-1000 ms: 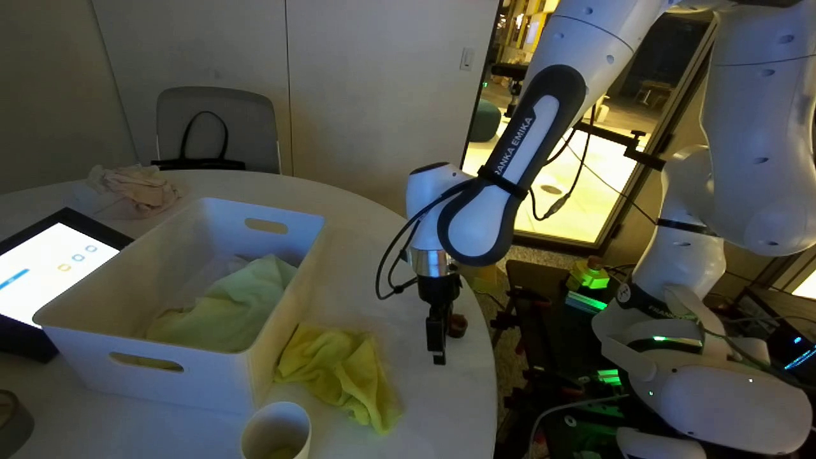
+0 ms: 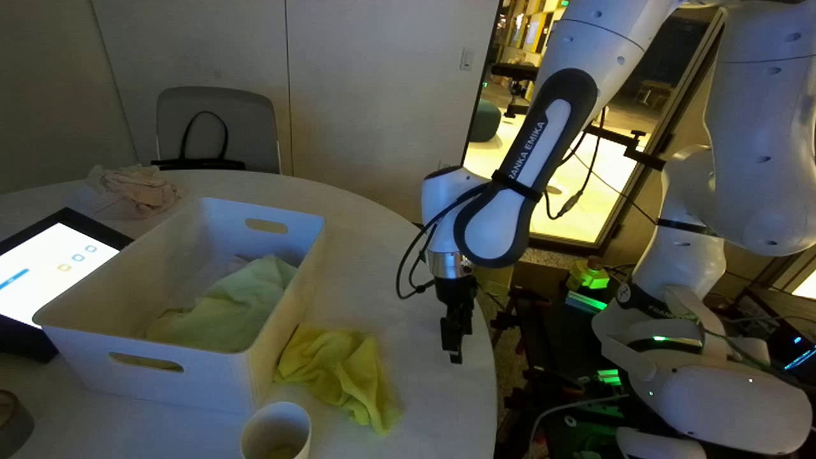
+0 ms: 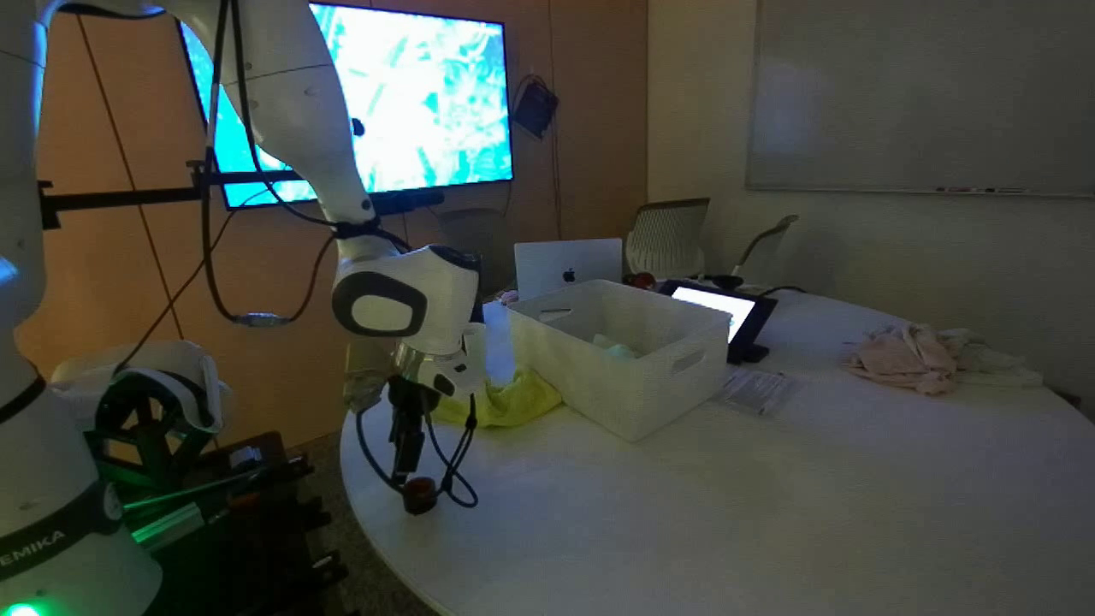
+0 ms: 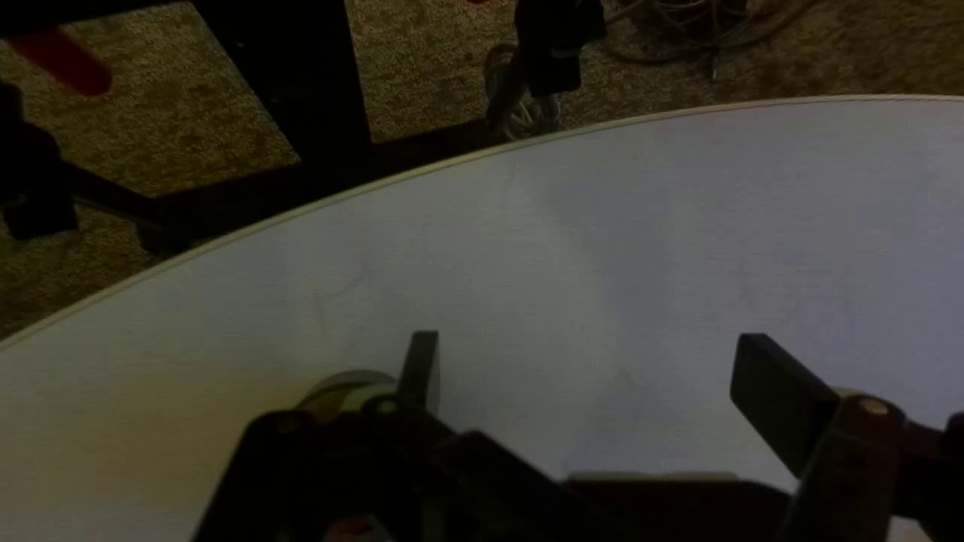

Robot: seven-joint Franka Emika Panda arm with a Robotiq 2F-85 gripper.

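Observation:
Over the table near its edge, my gripper (image 2: 456, 348) points downward. Its fingers (image 4: 782, 397) stand wide apart in the wrist view, with only bare tabletop showing between them. A small reddish-brown round object (image 3: 420, 496) rests on the table by the fingertips; in the wrist view it is partly covered by the left finger. Exterior view 1 hides it behind the gripper. Left of the gripper there, a yellow cloth (image 2: 340, 375) lies crumpled against a white box (image 2: 264, 367). Inside the box is a pale green cloth (image 2: 233, 306).
A white cup (image 2: 276, 432) stands at the box's near corner. Beyond the box are a lit tablet (image 3: 719, 305) and a laptop (image 3: 570, 269). Pinkish cloths (image 3: 903, 359) lie farther off. The table edge (image 4: 434, 167) curves close to the gripper; much of the tabletop is clear.
My gripper has shifted a little to the right in exterior view 1, toward the table edge. The small round object, visible beside it before, is now hidden there. The cloths have not moved.

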